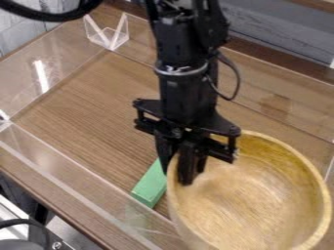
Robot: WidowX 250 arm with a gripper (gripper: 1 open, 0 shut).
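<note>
My black gripper [186, 161] hangs in the middle of the camera view, shut on the left rim of a large tan bowl [255, 200], which fills the lower right. A green block [148, 186] lies on the wooden surface just left of the bowl, partly hidden behind the gripper and bowl. The fingertips are dark and partly hidden at the rim.
The wooden tabletop [78, 107] is clear on the left. A clear plastic stand [107, 29] is at the back left. A dark cable [26, 229] shows at the lower left, and a raised ledge runs along the back right.
</note>
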